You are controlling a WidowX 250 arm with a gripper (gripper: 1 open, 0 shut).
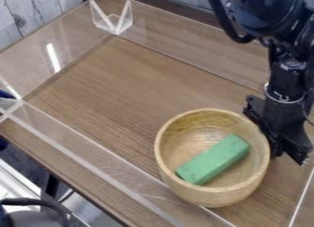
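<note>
A round wooden bowl (181, 128) sits at the lower right of the wooden tray, with a green rectangular block (212, 160) lying tilted diagonally inside it. The black robot gripper (284, 143) is low at the right edge of the view, just beside the bowl's right rim, its tips pointing down. Its fingertips are partly hidden and dark, and nothing shows held between them; it looks shut.
Clear plastic walls (59, 133) edge the wooden work surface (113, 84), whose left and middle are bare. A clear bracket (112, 19) stands at the top left. A dark curved object (31, 206) is at the bottom left.
</note>
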